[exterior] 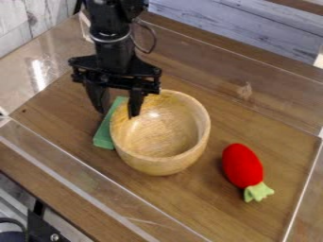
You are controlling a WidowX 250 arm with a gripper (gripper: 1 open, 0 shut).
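The black gripper (115,99) hangs at the upper left of the wooden bowl (164,139), its open fingers pointing down over the bowl's left rim and the green object beside it. The flat green object (106,134) lies on the table against the bowl's left side, partly hidden by bowl and gripper. A red vegetable-like object (243,166) with a pale green end lies right of the bowl.
The wooden table (240,104) has free room behind and to the right of the bowl. Its edges run along the left and lower left, with a pale plank wall beyond.
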